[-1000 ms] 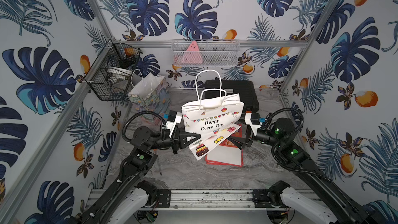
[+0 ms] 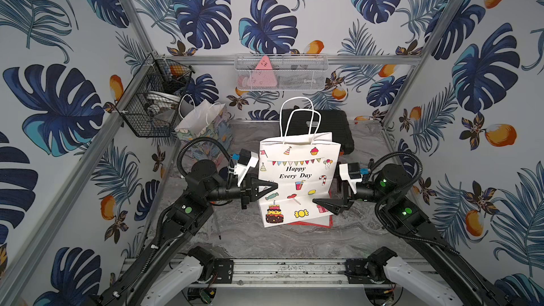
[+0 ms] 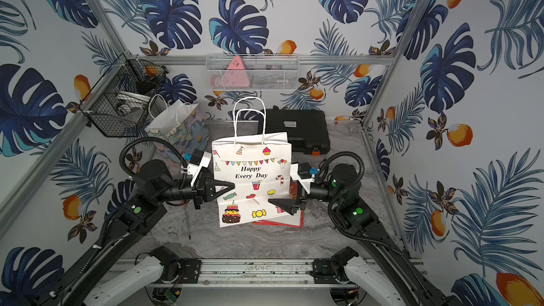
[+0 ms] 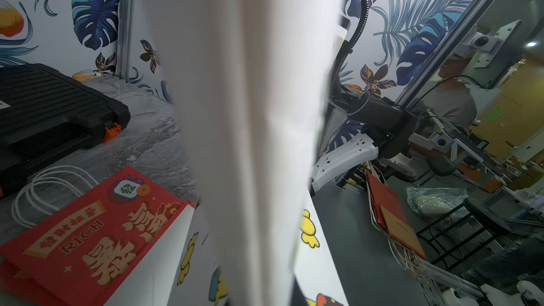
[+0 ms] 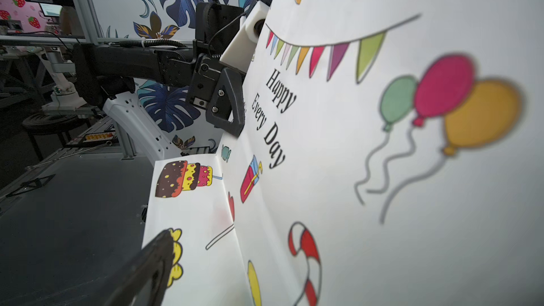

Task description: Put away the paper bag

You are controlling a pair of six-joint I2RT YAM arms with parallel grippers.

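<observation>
The white "Happy Every Day" paper bag (image 2: 299, 164) hangs upright, facing forward, with its handles up; a crease crosses its lower part. At its left edge, my left gripper (image 2: 268, 187) is shut on the thin paper, one finger in front. The bag's pale folded side (image 4: 255, 107) fills the middle of the left wrist view and hides that gripper's fingertips. My right gripper (image 2: 325, 206) is part open by the bag's lower right, with a dark finger (image 5: 144, 272) in front of the printed face. Its other finger is hidden in the right wrist view.
Red paper bags (image 4: 90, 238) lie flat beneath. A black case (image 3: 297, 127) sits behind, and a floral bag (image 2: 206, 130) stands back left near a black wire basket (image 2: 148, 107). A white mesh basket (image 2: 303, 73) hangs on the back wall. The front tabletop is clear.
The lower part of the bag, folded up and slanted before, has swung down so the front is nearly flat. The bag moved slightly right, and the right gripper came toward the front.
</observation>
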